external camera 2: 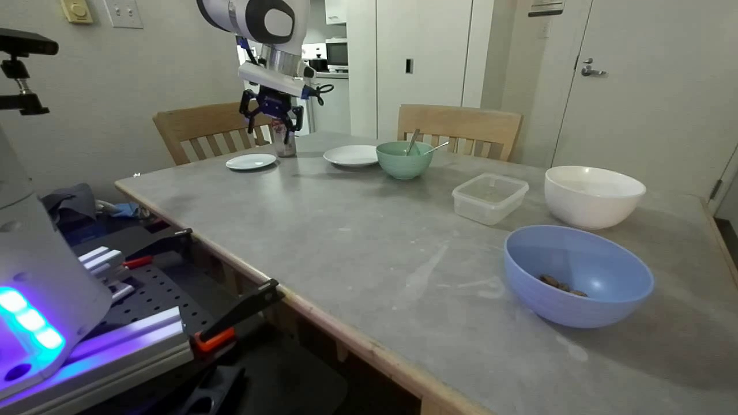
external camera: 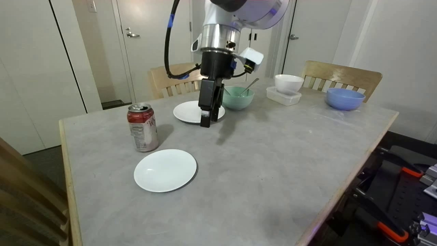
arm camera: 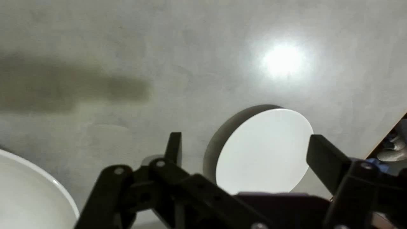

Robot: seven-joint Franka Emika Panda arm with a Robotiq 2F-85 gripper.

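My gripper (external camera 2: 271,130) hangs above the table with its fingers spread and nothing between them. In the wrist view, a small white plate (arm camera: 267,152) lies on the table below, framed by the open fingers (arm camera: 174,147). A red and white soda can (external camera: 142,129) stands upright beside that small plate (external camera: 165,170). The larger white plate (external camera: 186,111) is partly hidden behind the gripper in exterior view 1. In exterior view 2 the can (external camera 2: 284,142) stands partly behind one finger. The gripper is apart from everything on the table.
A green bowl (external camera 2: 405,165) with utensils stands beside the larger plate. Farther along are a clear plastic container (external camera 2: 489,200), a white bowl (external camera 2: 593,199) and a blue bowl (external camera 2: 578,276) with some small brown pieces inside. The table's middle (external camera: 262,164) is clear.
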